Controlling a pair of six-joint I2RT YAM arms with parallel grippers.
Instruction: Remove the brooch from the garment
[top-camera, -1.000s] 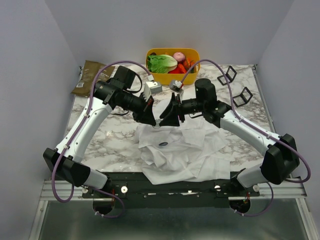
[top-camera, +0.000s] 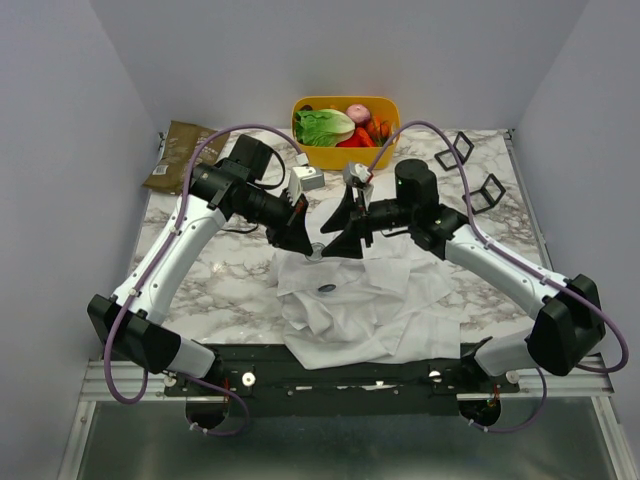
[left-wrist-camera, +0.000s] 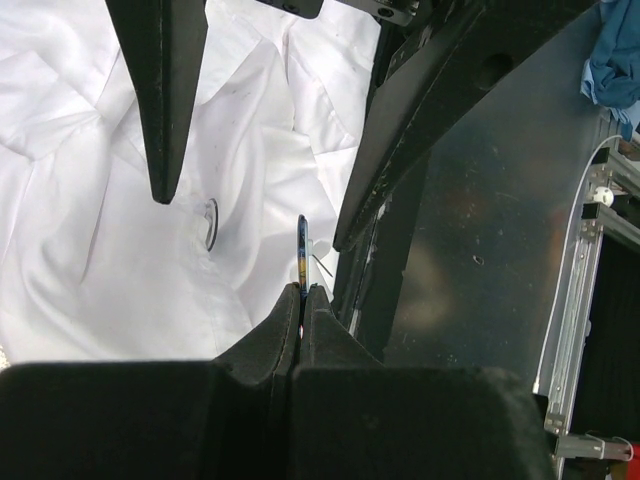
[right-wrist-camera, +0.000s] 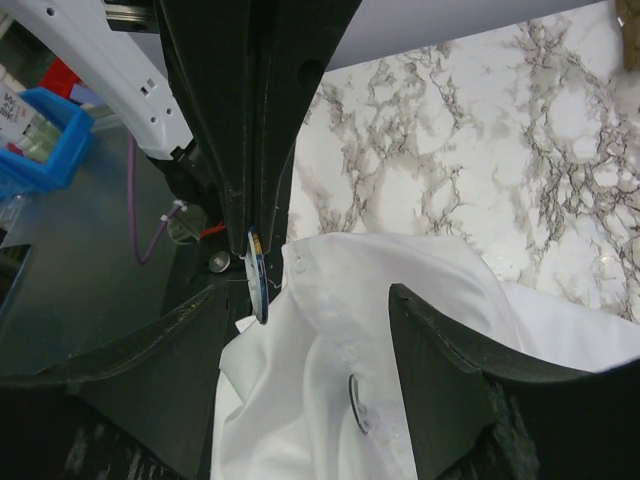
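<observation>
Edge-on in the left wrist view is a thin round brooch-like disc (left-wrist-camera: 303, 250), with my left gripper shut on its edge. A fine pin seems to stick out beside it. The right wrist view shows the same disc (right-wrist-camera: 258, 280) hanging below the left fingers (right-wrist-camera: 240, 215), above the cloth. My right gripper is open, its fingers to either side with nothing gripped; the disc is near one of them. A dark oval brooch (top-camera: 327, 288) lies on the white garment (top-camera: 350, 320). Whether it is pinned there cannot be told.
Behind the arms stands a yellow bin (top-camera: 345, 157) of vegetables. A brown packet (top-camera: 180, 157) lies back left, and black frames (top-camera: 487, 193) stand at the right. Both grippers are very close together. Bare marble table shows on the left and right.
The right gripper's fingers have spread from nearly together to apart, and its arm has shifted slightly to the right. The left arm and the garment look unmoved.
</observation>
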